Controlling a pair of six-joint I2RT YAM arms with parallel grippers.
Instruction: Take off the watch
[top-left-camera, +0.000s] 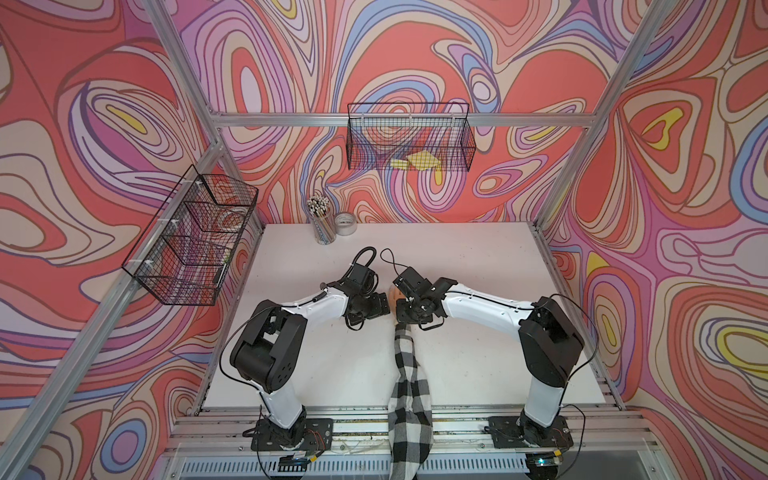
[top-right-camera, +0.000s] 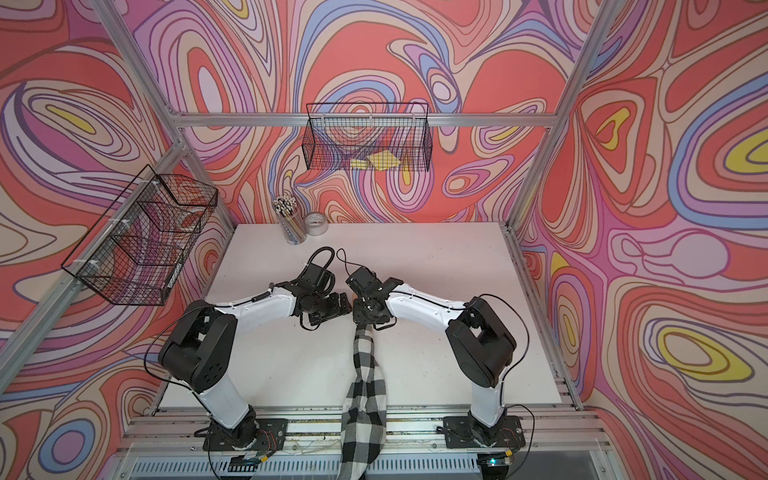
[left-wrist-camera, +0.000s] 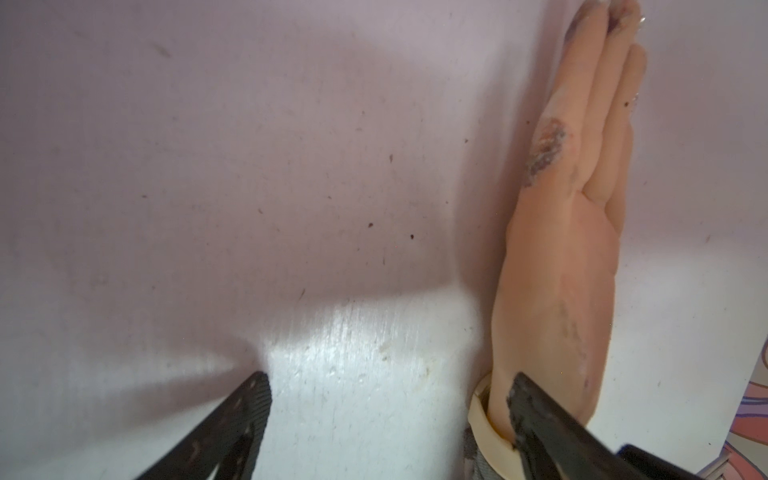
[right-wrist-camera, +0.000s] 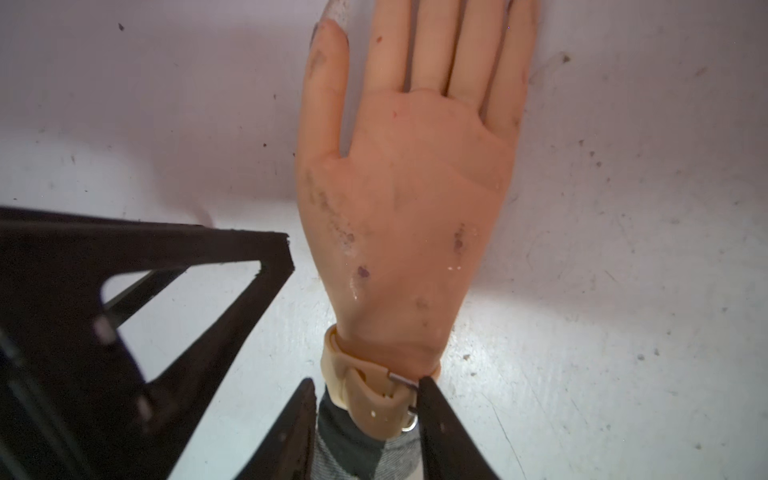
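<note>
A mannequin hand (right-wrist-camera: 408, 184) lies palm up on the white table, its arm in a black-and-white checked sleeve (top-left-camera: 409, 408). At its wrist is a cream watch strap (right-wrist-camera: 352, 376) with a metal buckle. My right gripper is open right over the strap and buckle, one finger to each side of the buckle area. My left gripper stands open beside the hand at its left, with bare table between its fingers; in the left wrist view the strap (left-wrist-camera: 496, 448) shows by one fingertip.
A holder with sticks (top-left-camera: 322, 220) and a round container (top-left-camera: 345, 224) stand at the back left of the table. Wire baskets (top-left-camera: 410, 144) hang on the back and left frames. The table's back right and front sides are clear.
</note>
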